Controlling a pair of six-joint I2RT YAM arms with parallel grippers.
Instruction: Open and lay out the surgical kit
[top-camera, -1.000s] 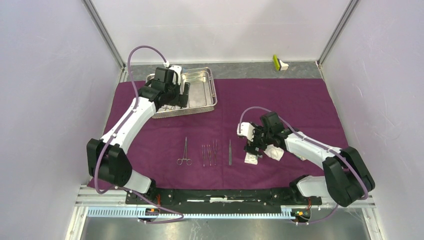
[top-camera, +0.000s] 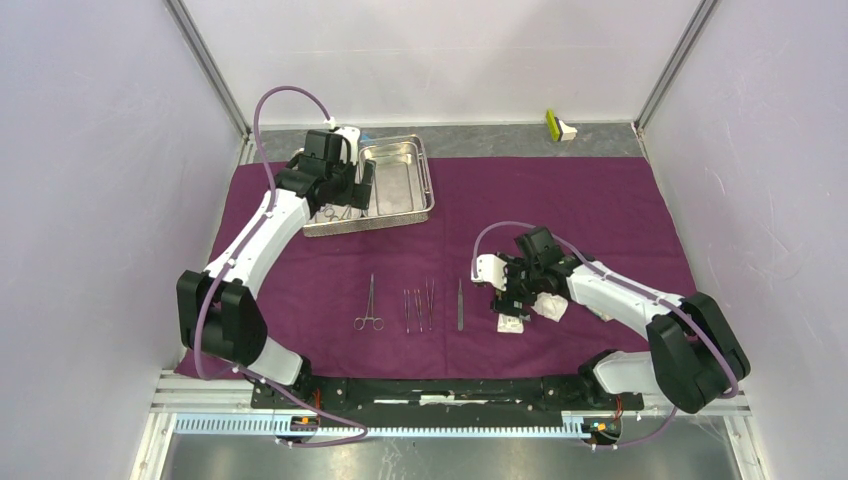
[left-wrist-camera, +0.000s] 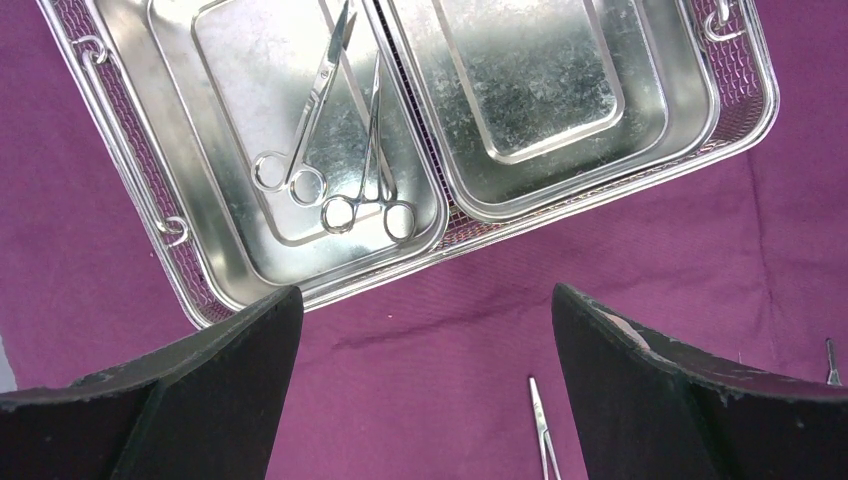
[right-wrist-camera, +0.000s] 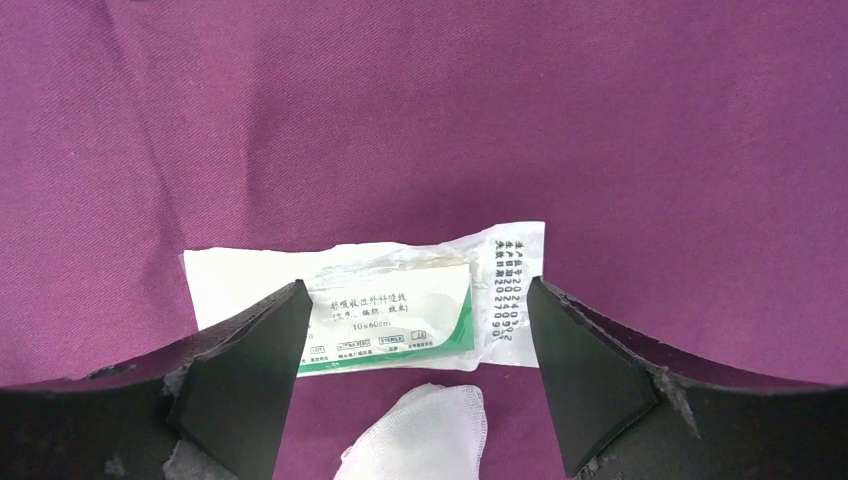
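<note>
My left gripper hangs open over the steel tray (top-camera: 390, 222). In the left wrist view its left compartment holds scissors (left-wrist-camera: 320, 85) and clamps (left-wrist-camera: 340, 215); the right compartment (left-wrist-camera: 520, 80) is bare. My right gripper is open over a white suture packet (right-wrist-camera: 390, 320), with gauze (right-wrist-camera: 420, 440) just beside it. In the top view a clamp (top-camera: 369, 322), several thin instruments (top-camera: 420, 310) and a flat handle-like tool (top-camera: 460, 305) lie in a row on the purple cloth (top-camera: 540, 190).
A green and white object (top-camera: 558, 127) sits on the grey strip behind the cloth. The back right of the cloth is clear, as is the area between the tray and the row of instruments. Side walls enclose the workspace.
My right gripper has shifted slightly toward the front, and the packet under it appears a little farther forward. The left arm has moved slightly.
</note>
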